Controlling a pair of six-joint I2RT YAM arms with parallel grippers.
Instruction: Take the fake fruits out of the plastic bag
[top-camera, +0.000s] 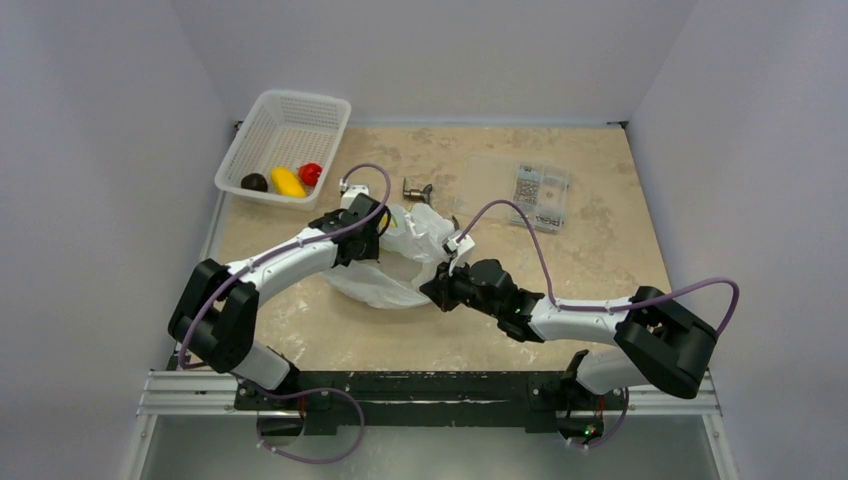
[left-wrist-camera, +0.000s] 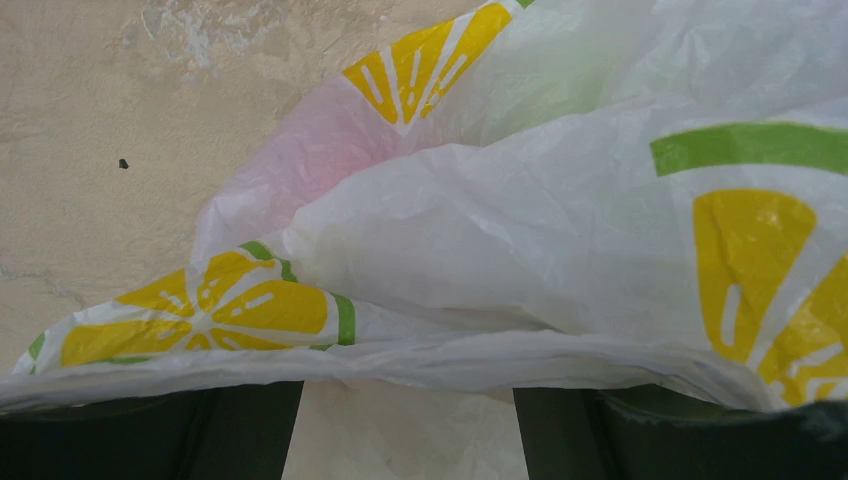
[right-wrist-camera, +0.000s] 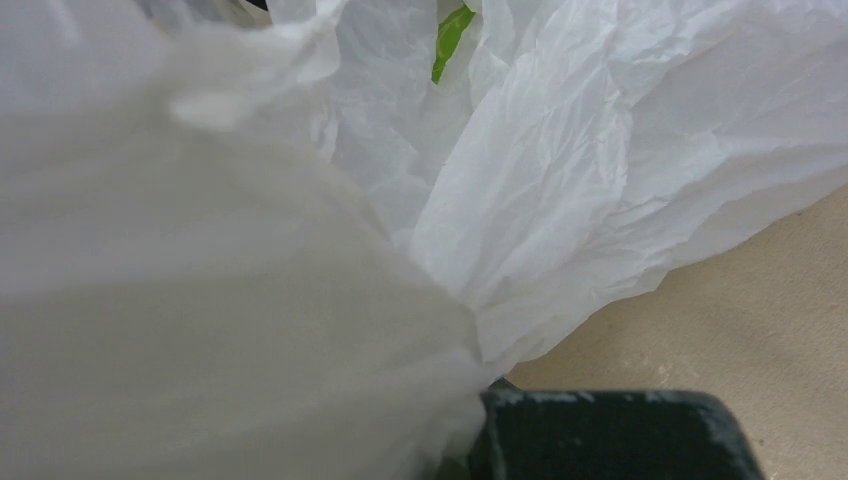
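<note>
The white plastic bag (top-camera: 374, 289) with yellow and green print lies crumpled at the table's centre. My left gripper is over its left part, fingers apart, with the bag's folded edge (left-wrist-camera: 450, 355) lying across them; no fruit shows between them. My right gripper (top-camera: 432, 292) is shut at the bag's right side, with white plastic (right-wrist-camera: 250, 300) against its finger. A dark avocado-like fruit (top-camera: 254, 182), a yellow fruit (top-camera: 286, 182) and a red fruit (top-camera: 309, 174) lie in the white basket. Whatever fruit is inside the bag is mostly hidden.
The basket (top-camera: 285, 120) stands at the back left. A metal object (top-camera: 418, 195) lies behind the bag, and a clear parts box (top-camera: 540, 195) at the back right. The table's right and front areas are bare.
</note>
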